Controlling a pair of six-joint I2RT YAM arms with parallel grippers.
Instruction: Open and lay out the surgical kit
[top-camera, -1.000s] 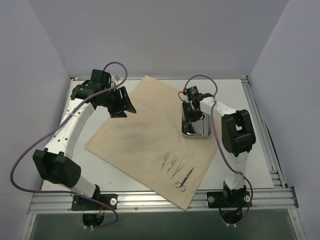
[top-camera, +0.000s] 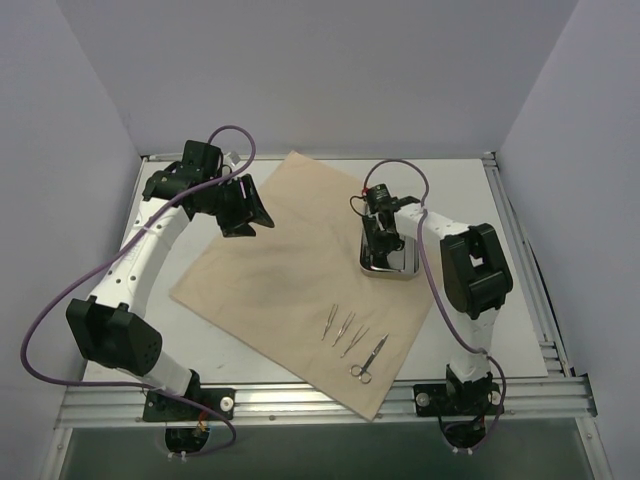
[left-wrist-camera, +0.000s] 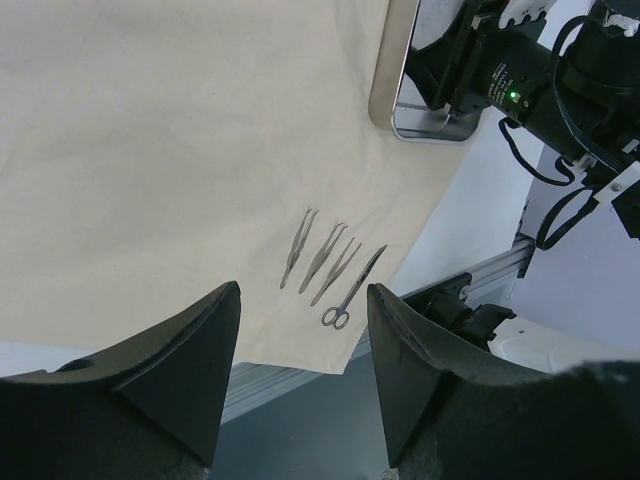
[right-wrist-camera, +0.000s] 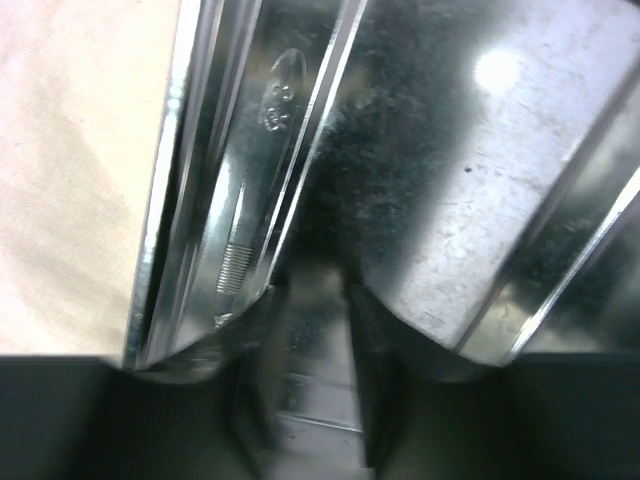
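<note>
My right gripper is down inside the metal tray (top-camera: 389, 273) on the right of the beige cloth (top-camera: 270, 270). In the right wrist view its blurred fingers are slightly apart over the tray floor, beside a slim metal instrument (right-wrist-camera: 240, 230) along the left wall. Several instruments lie on the cloth below the tray: tweezers (top-camera: 329, 320) and scissors (top-camera: 362, 370) among them. My left gripper (top-camera: 250, 215) hangs open above the cloth's left part, nothing between its fingers.
The cloth's middle and left are clear. The white table edge (top-camera: 510, 330) and metal frame rails (top-camera: 550, 330) border the area.
My right gripper has moved a little toward the front and left within the tray, and the tray has shifted slightly left. My left arm has barely moved.
</note>
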